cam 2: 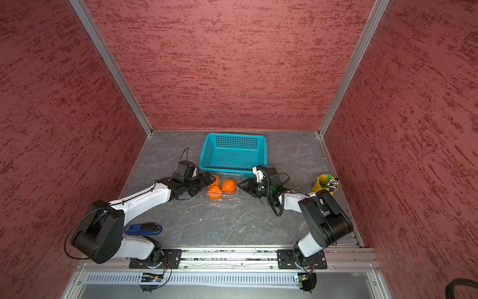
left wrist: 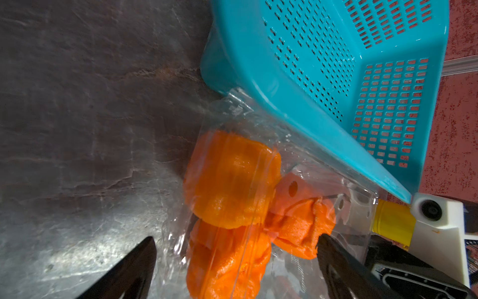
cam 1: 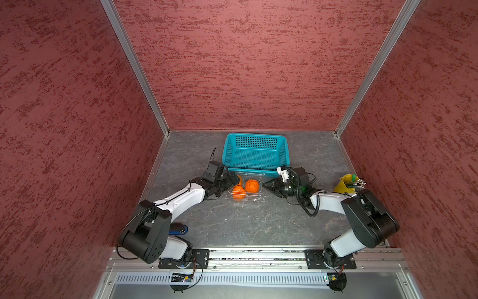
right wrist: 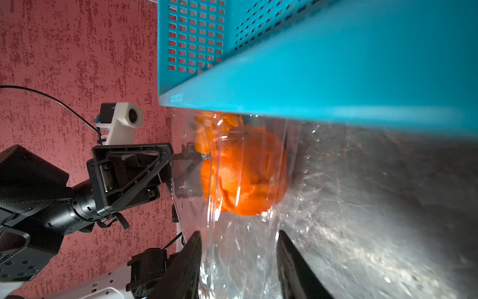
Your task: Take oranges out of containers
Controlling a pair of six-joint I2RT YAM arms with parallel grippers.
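Note:
A clear plastic container [left wrist: 174,239] holding several orange fruits [cam 1: 252,186] lies on the table in front of the blue basket. My left gripper stands open at the container's left end, its fingertips on either side of it in the left wrist view. My right gripper is at the right end, part open, fingers around the clear plastic, short of the oranges; whether it touches the plastic I cannot tell.
The blue basket [cam 1: 255,149] is empty. A yellow cup [cam 1: 343,185] with pens stands at the right, a blue tool [cam 2: 143,228] at the front left. The table is clear in front of the container.

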